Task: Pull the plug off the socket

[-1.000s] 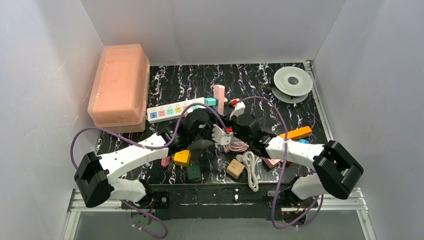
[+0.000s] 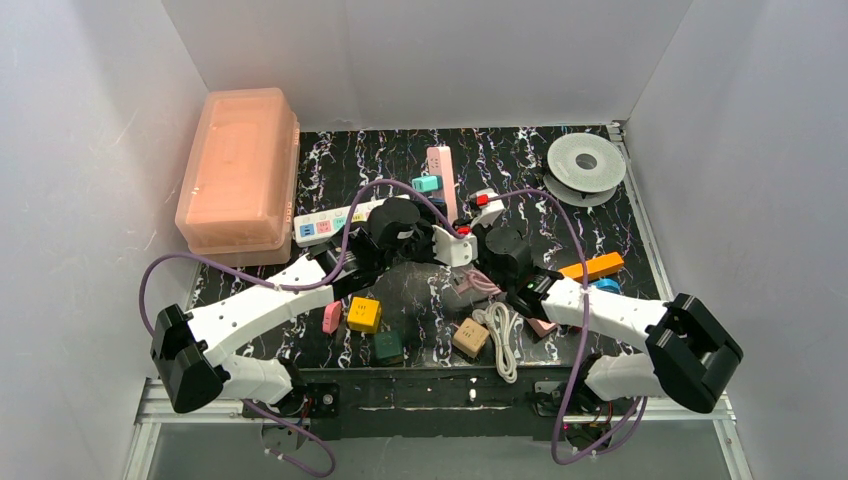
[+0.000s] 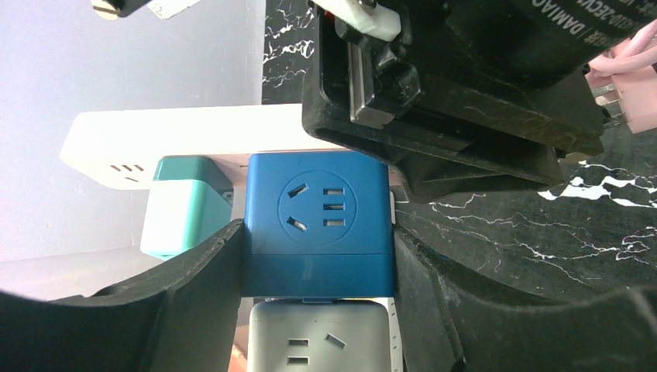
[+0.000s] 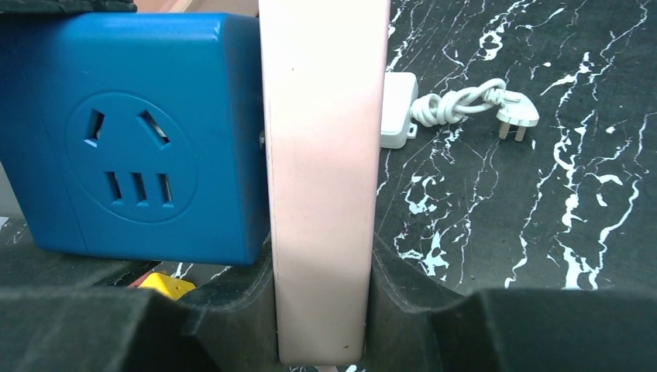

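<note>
A pink power strip (image 2: 440,172) stands raised between the arms, with my right gripper shut around its lower part. A blue plug adapter (image 3: 316,209) is attached to that strip, beside a teal adapter (image 3: 183,217). My left gripper has its fingers at both sides of the blue adapter, shut on it as far as the left wrist view shows. A grey socket piece (image 3: 318,341) sits next to the blue one in that view.
A white multi-socket strip (image 2: 318,226) lies behind the left arm. A salmon box (image 2: 235,165) is at left, a spool (image 2: 586,160) back right. Yellow (image 2: 364,315), green and beige blocks and coiled cables lie in front.
Both grippers and the pink strip with its adapters have moved up toward the back in the top view, and the right arm has shifted slightly right.
</note>
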